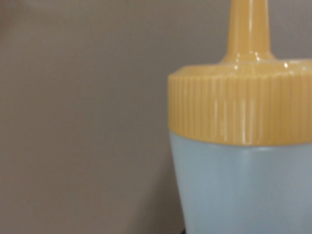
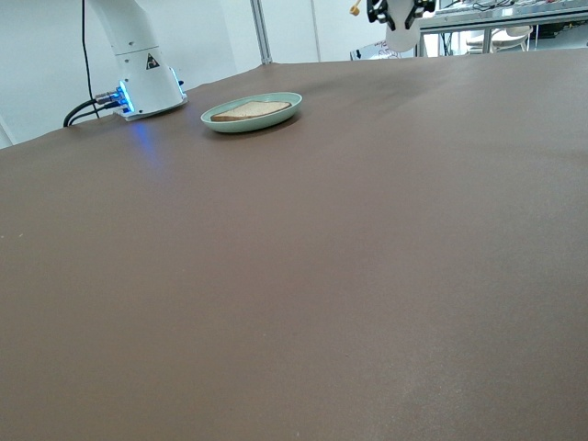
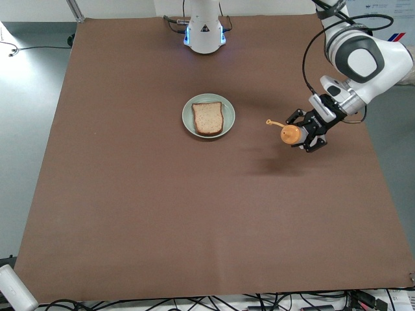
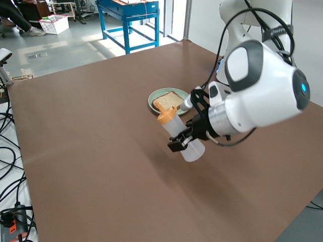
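A translucent squeeze bottle with an orange nozzle cap [image 3: 292, 134] is held tilted above the table by my gripper [image 4: 186, 136], which is shut on it at the right side in the left camera view. The cap [image 1: 239, 107] fills much of the wrist view. A slice of bread [image 3: 207, 118] lies on a pale green plate [image 3: 189, 127], left of the bottle and apart from it. In the top camera view the gripper is only partly visible at the upper edge, above table height.
My white robot base [image 3: 204, 35] stands at the back of the brown table [image 3: 162, 194]. The table is otherwise clear. Cables [image 3: 272, 301] run along the front edge, outside the tabletop.
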